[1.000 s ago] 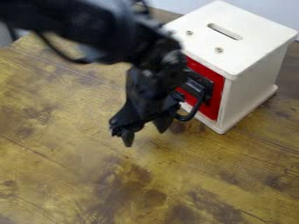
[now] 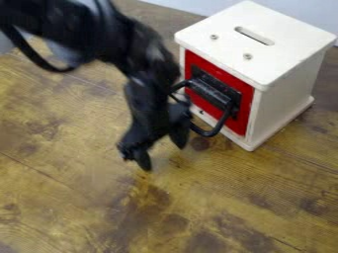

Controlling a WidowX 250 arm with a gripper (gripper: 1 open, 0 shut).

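A white wooden box (image 2: 284, 94) with a slot and screws on top stands at the upper right. Its red front (image 2: 235, 119) carries a black door or panel with a black bar handle (image 2: 211, 99). My gripper (image 2: 158, 153), motion-blurred, hangs low left of the box's front, fingertips pointing down toward the table. Its fingers look apart, with nothing visible between them.
The wooden table (image 2: 106, 208) is bare across the left and front. A pale wall (image 2: 158, 8) runs behind at the top.
My gripper and arm have shifted, now further left of the box front than about a second ago. The box has not visibly moved.
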